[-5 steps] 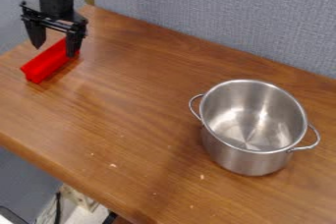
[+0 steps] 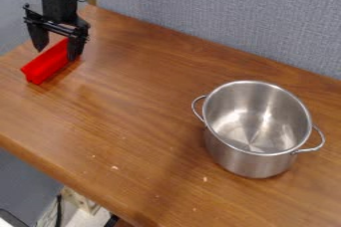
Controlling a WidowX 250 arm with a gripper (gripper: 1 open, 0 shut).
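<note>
My black gripper (image 2: 58,35) is at the upper left, its two fingers pointing down over a red block (image 2: 47,65) that lies lengthwise on the wooden table. The fingertips are at the block's far end; whether they touch it or close on it I cannot tell.
A steel pot (image 2: 256,129) with two wire handles stands on the right side of the table. A grey wall runs along the back. The middle and front of the table are clear. Cables show at the bottom left, off the table's edge.
My gripper has shifted very slightly over the red block. The block and pot look unmoved.
</note>
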